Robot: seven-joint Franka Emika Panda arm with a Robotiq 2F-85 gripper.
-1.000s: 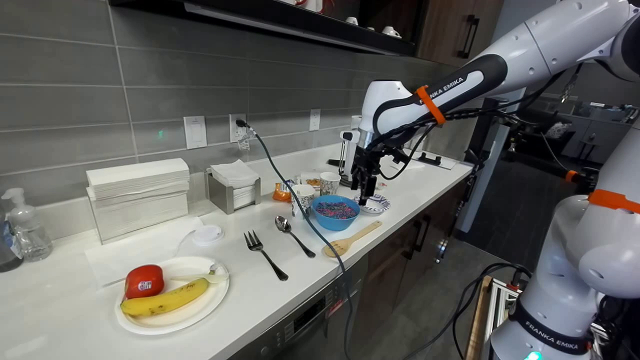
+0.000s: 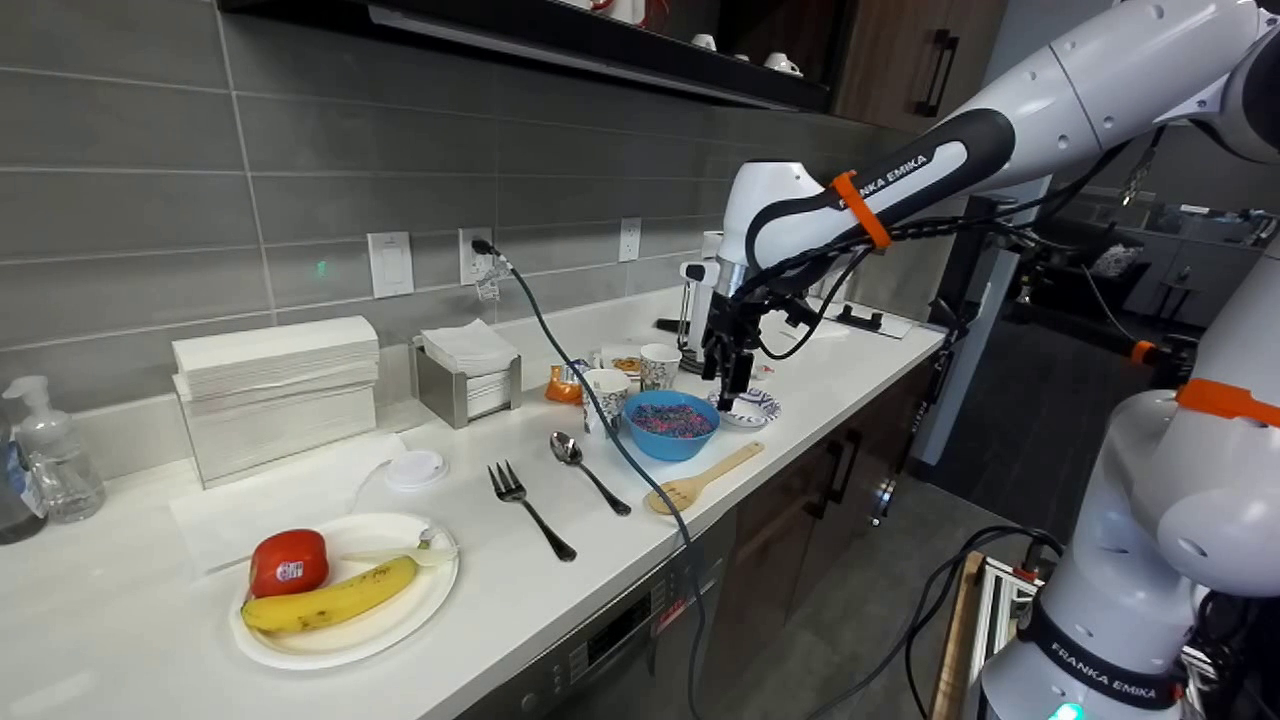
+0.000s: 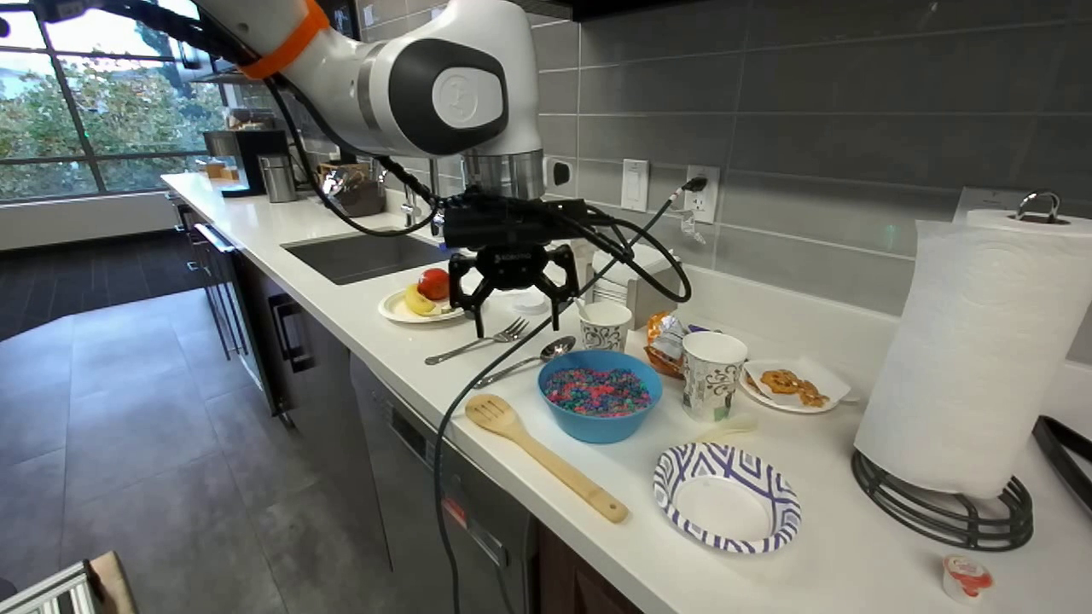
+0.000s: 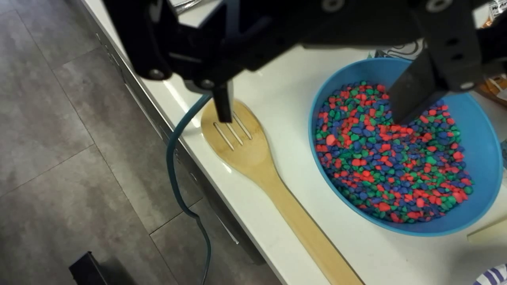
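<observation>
Above the counter my gripper [image 3: 517, 322] hangs open, its two fingers wide apart with nothing between them. From the wrist view, one fingertip [image 4: 222, 107] appears over the slotted head of a wooden spatula [image 4: 290, 204], the other over a blue bowl [image 4: 328, 185] of red, green and blue pebbles. The spatula lies flat along the counter's front edge, beside the bowl. A paper bowl with a blue pattern [image 3: 670, 506] sits empty to the right in exterior view 2. Farther off, a spoon [image 2: 588, 474] and a fork [image 2: 528, 510] rest on the counter.
A dark cable [image 2: 642, 474] runs from the wall outlet across the counter and over its edge. Paper cups [image 3: 713, 379] stand behind the blue bowl. A plate [image 2: 438, 588] holds a banana and a red fruit. A paper towel roll [image 3: 972, 358] stands at the right.
</observation>
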